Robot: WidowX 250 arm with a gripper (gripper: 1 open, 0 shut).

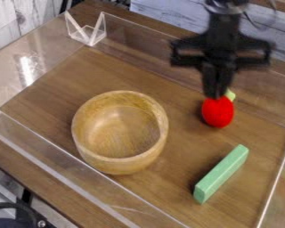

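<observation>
My gripper (214,82) is a dark, motion-blurred shape at the upper right, above a red rounded object (217,113) with a small yellow-green piece (230,93) behind it. It looks shut, with nothing visible between its blurred fingers. A wooden bowl (120,155) sits left of centre, and a light green bar (221,174) lies at the lower right.
The wooden table (56,98) is clear at the left. A clear plastic rack (85,27) stands at the upper left, and raised edges border the work area.
</observation>
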